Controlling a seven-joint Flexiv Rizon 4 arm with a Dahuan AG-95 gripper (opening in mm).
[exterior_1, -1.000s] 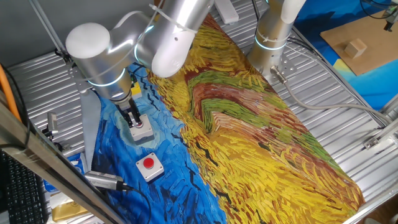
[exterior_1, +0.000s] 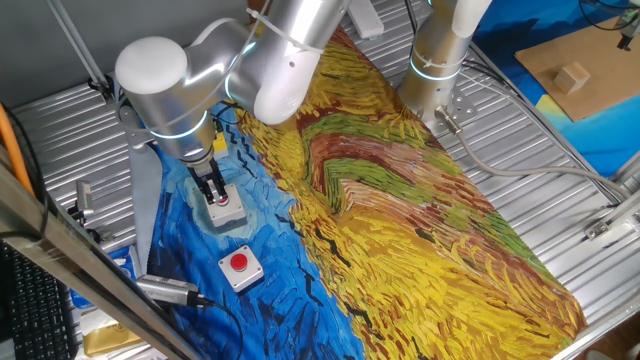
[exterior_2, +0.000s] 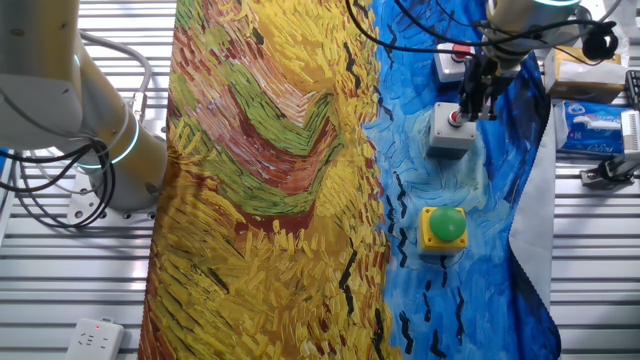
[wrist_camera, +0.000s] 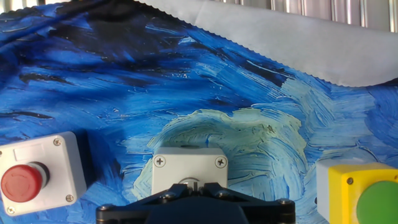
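A grey-white box with a small red button (exterior_2: 456, 118) stands on the blue part of the cloth, between two other button boxes. My gripper (exterior_1: 217, 200) points down at the top of this middle box (exterior_1: 229, 212), its tips at or just over the button. In the wrist view the dark fingers (wrist_camera: 214, 191) come together in front of the box (wrist_camera: 168, 160) and hide most of its button. They look shut, with nothing visible between them. Whether the tips touch the button cannot be made out.
Another box with a red mushroom button (exterior_1: 239, 262) lies to one side, and a yellow box with a green button (exterior_2: 444, 228) to the other. My arm's base (exterior_1: 432, 85) stands across the painted cloth. The yellow part of the cloth (exterior_1: 420, 280) is bare.
The arm's upper links have shifted slightly to the right over the last second. The gripper stays over the middle box, and the boxes have not moved.
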